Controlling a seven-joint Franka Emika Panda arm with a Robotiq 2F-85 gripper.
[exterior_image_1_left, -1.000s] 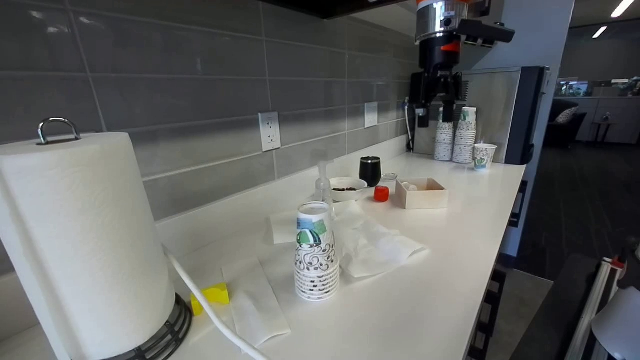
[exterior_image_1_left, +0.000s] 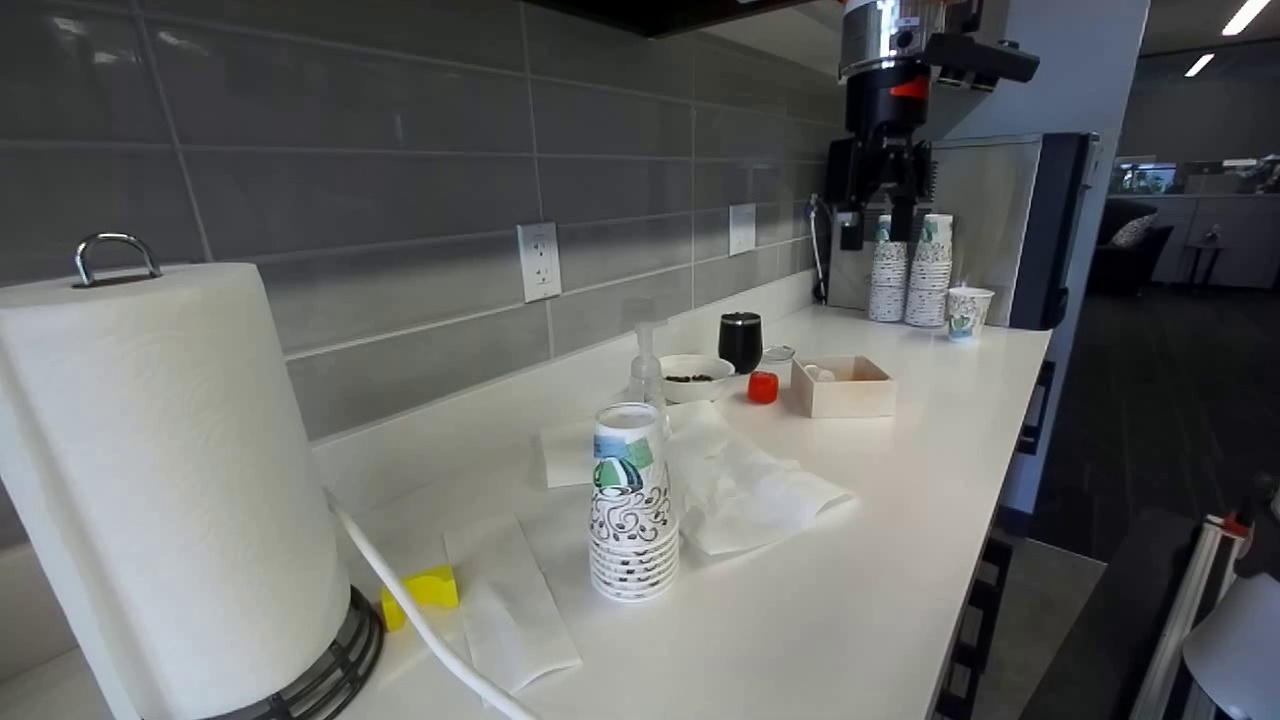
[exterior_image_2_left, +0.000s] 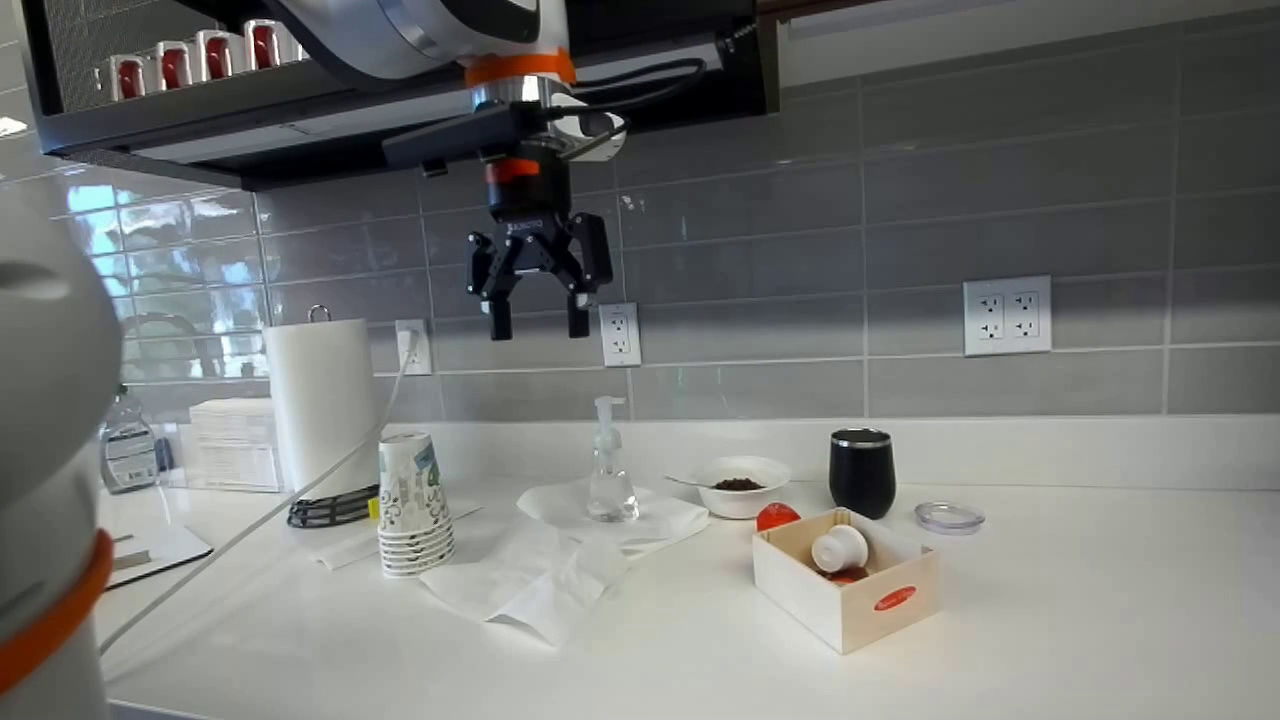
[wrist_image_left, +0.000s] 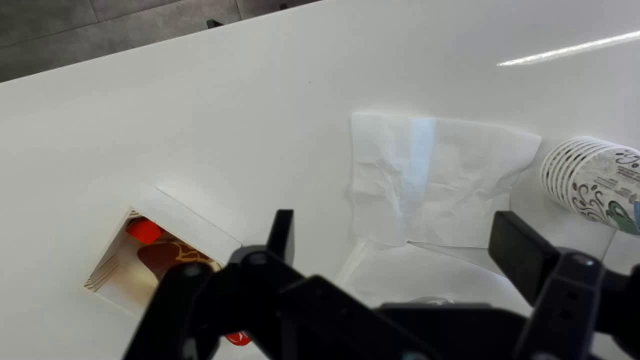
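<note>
High over the counter, my gripper (exterior_image_2_left: 539, 326) stands open with its fingers spread wide and nothing between them. Below it in the wrist view lies a crumpled white paper towel (wrist_image_left: 438, 174). A stack of patterned paper cups (exterior_image_2_left: 414, 504) stands upright to the left in exterior view 2. To the right, a small wooden box (exterior_image_2_left: 840, 606) holds a white cup-like piece (exterior_image_2_left: 840, 548) and something red. A red object (exterior_image_2_left: 777, 516) sits just behind the box. The clear pump bottle (exterior_image_2_left: 612, 480) rests on a folded towel near the wall.
Behind the box are a white bowl (exterior_image_2_left: 758, 476) with dark contents, a black tumbler (exterior_image_2_left: 863, 472) and a clear lid (exterior_image_2_left: 949, 517). A paper towel roll (exterior_image_1_left: 168, 504) and a white cable (exterior_image_1_left: 408, 612) occupy one end. The counter's front strip is clear. A shelf (exterior_image_2_left: 324, 108) hangs above.
In exterior view 1 my gripper has shifted slightly to the right and a little upward. It remains empty, and the objects on the counter have not moved.
</note>
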